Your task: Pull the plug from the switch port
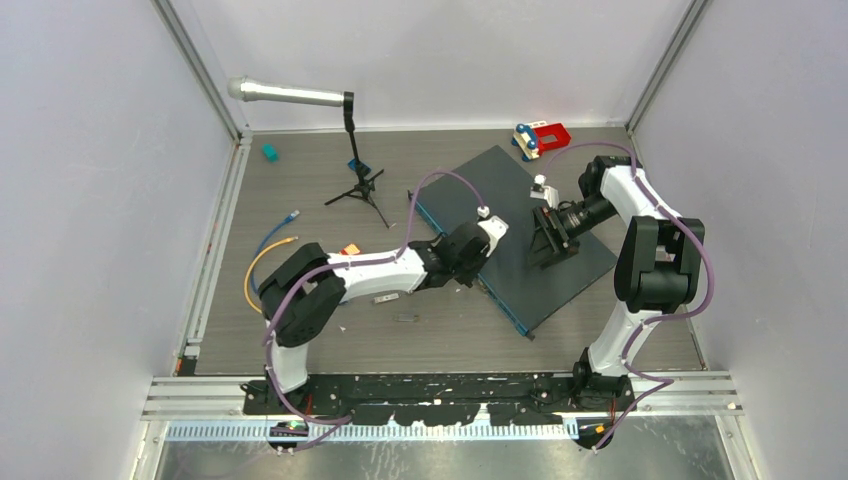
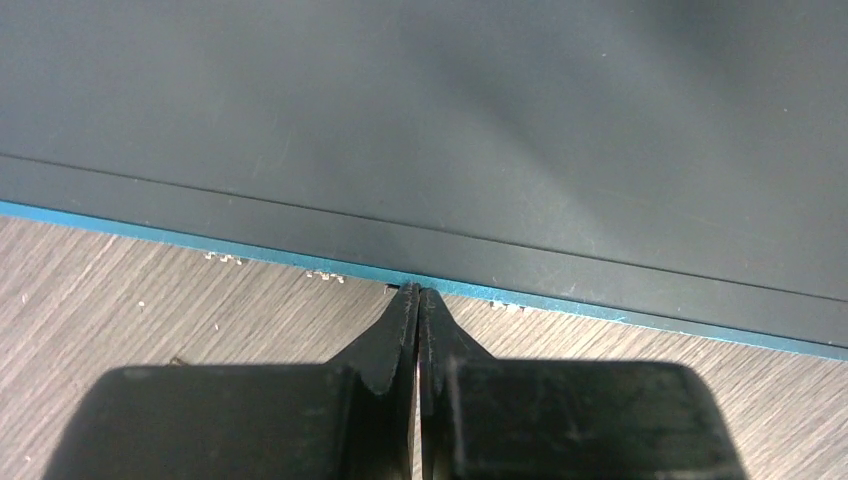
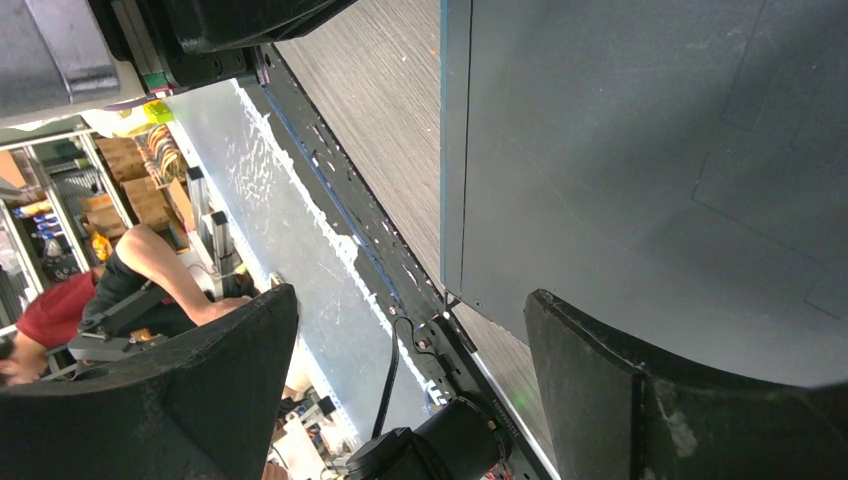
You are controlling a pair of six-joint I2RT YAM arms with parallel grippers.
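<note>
A dark flat box (image 1: 530, 290), apparently the switch, lies diagonally on the floor with a blue strip along its left edge. In the left wrist view my left gripper is shut, its tips at that blue edge (image 2: 250, 250), with nothing visible between them; small metal bits show along the edge, and no plug can be made out there. My right gripper (image 1: 548, 235) hangs over the box; in the right wrist view its fingers are wide open above the surface (image 3: 640, 160), nothing between them.
A blue cable (image 1: 275, 230) and a yellow cable (image 1: 262, 255) lie at the left. A lamp or stand (image 1: 360, 180) is at the back, a red toy (image 1: 550, 140) at back right. A person shows outside the frame's edge in the right wrist view.
</note>
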